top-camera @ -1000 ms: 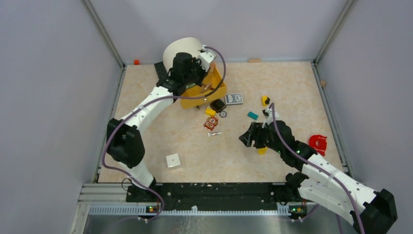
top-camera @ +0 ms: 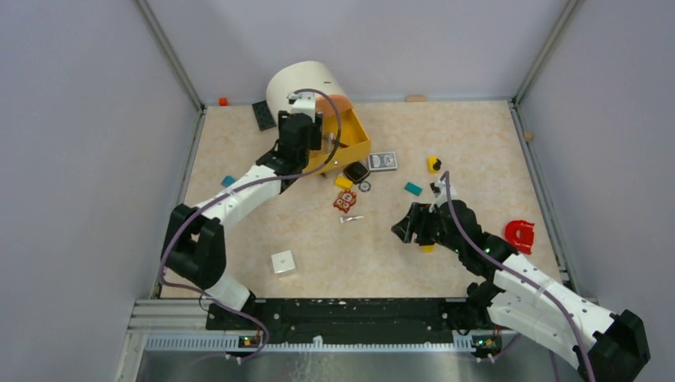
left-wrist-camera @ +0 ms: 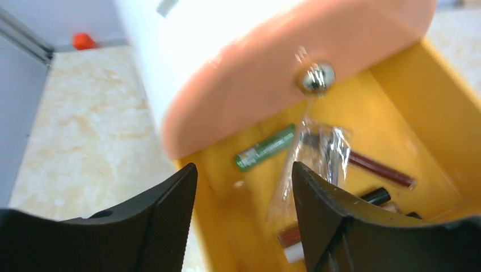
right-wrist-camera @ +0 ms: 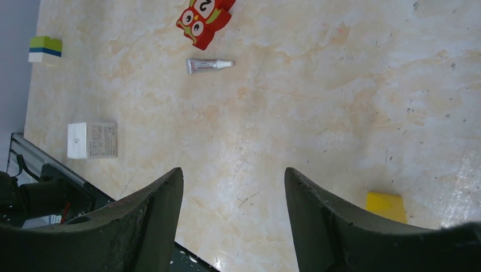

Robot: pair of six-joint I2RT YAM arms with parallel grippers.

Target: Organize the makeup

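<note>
An open yellow makeup box (top-camera: 351,137) with a white lid (top-camera: 298,76) stands at the back. My left gripper hangs over it, part open. Inside are a green tube (left-wrist-camera: 264,147), a dark red pencil (left-wrist-camera: 381,169), a clear packet (left-wrist-camera: 334,153) and several other sticks, partly hidden by the fingers; whether anything is between them is unclear. My right gripper is open and empty at the right front. A small silver tube (right-wrist-camera: 204,66) lies beyond it, below a red owl piece (right-wrist-camera: 205,25).
A card pack (top-camera: 382,161), a black case (top-camera: 357,172), small yellow and teal pieces lie right of and before the box. A white cube (top-camera: 282,263) sits at the left front, a red object (top-camera: 519,235) at right. The front middle is mostly clear.
My left arm has pulled back toward the left over the box and its wrist has turned. The right arm is almost unmoved.
</note>
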